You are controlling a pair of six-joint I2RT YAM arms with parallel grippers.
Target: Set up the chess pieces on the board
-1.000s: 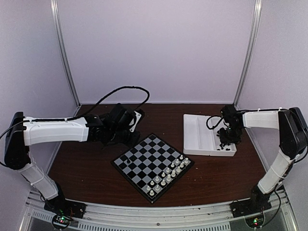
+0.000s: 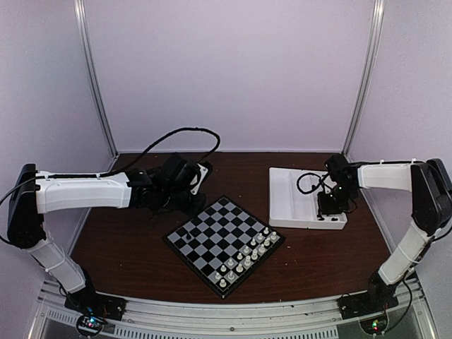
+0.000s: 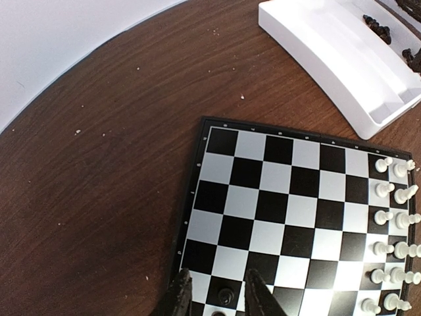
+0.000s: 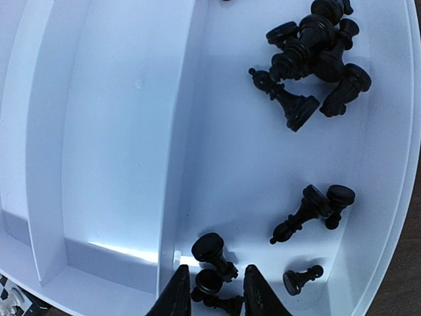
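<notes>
The checkered board (image 2: 224, 240) carries white pieces (image 3: 383, 217) in two rows along its right side and a black piece (image 3: 225, 296) near the left gripper. That gripper hovers above the board's left part, fingers apart. My right gripper is inside the white tray (image 4: 112, 151), low over its black pieces; its fingers stand apart around or over a small cluster (image 4: 209, 282), contact unclear. More black pieces (image 4: 296, 105) lie in a pile and loose in the same compartment.
The tray sits right of the board, with an empty compartment beside the pieces. Bare dark wood (image 2: 120, 254) surrounds both. Pale walls enclose the table.
The right gripper and wrist have shifted slightly left and toward the front within the tray. The left arm and the board look unchanged.
</notes>
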